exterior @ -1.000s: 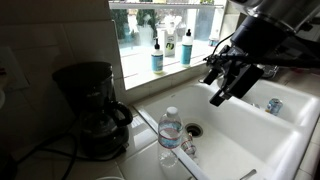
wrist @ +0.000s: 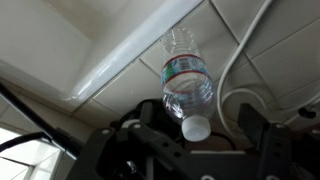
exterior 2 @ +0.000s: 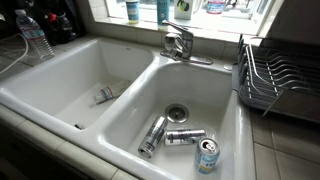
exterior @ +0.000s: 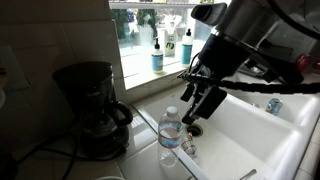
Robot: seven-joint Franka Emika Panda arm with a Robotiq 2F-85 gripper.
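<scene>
A clear plastic water bottle with a blue-and-white label stands upright on the tiled counter beside the sink; in exterior view 2 the bottle is at the far left. My gripper hangs above and slightly to the right of it, pointing down. Seen from the wrist, the bottle has its white cap toward me, near the gap of the gripper. The dark fingers are apart with nothing held between them, so the gripper is open.
A black coffee maker stands left of the bottle. The double sink holds several cans, including an upright can, and a small clear bottle on its side. Soap bottles line the sill; a dish rack is at the right.
From over the sink, my gripper has moved left and a little lower toward the bottle. The bottle and other objects have stayed in place.
</scene>
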